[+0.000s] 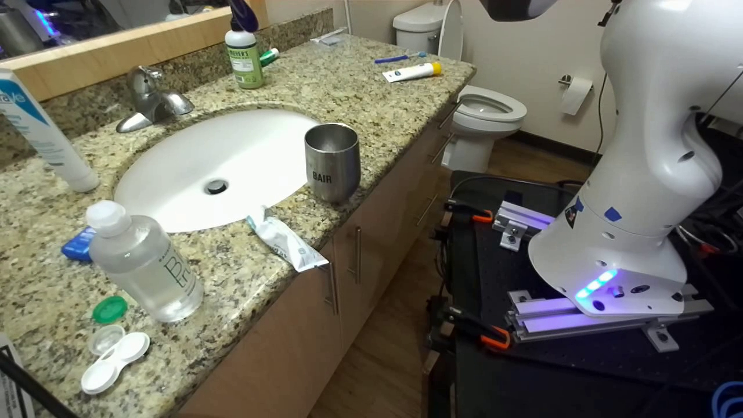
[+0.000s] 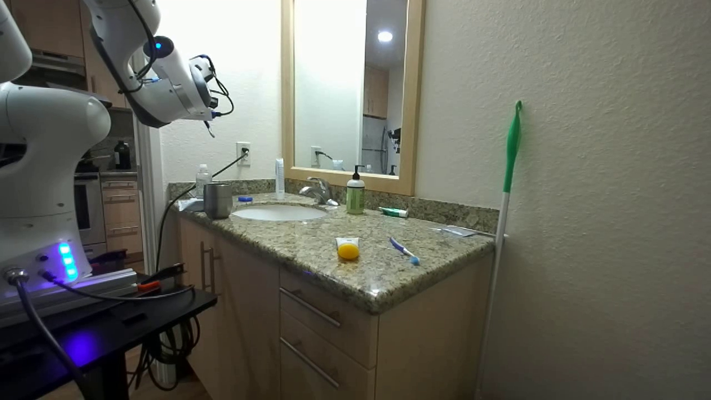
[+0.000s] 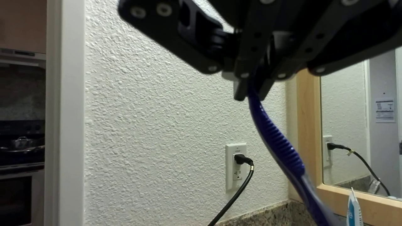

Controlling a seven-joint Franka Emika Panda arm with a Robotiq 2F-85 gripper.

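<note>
My gripper is shut on a dark blue toothbrush (image 3: 277, 141), holding it at one end. In the wrist view the toothbrush slants down to the right and runs out of the frame at the bottom, so its far end is hidden. A dark blue end of it (image 1: 244, 15) shows at the top of exterior view 1, in front of the soap pump. On the counter's front edge, beside the sink, stands a steel cup (image 1: 332, 167), upright. In exterior view 2 my wrist (image 2: 193, 93) hangs well above the counter, left of the mirror.
A crumpled tube (image 1: 285, 240) lies near the cup. A clear bottle (image 1: 146, 265), a contact lens case (image 1: 115, 362) and an upright lotion tube (image 1: 49, 132) crowd the near counter. A soap bottle (image 1: 244, 59) stands past the faucet (image 1: 150, 101). Another toothbrush (image 2: 403, 250) lies beside a yellow-capped tube (image 2: 347, 248).
</note>
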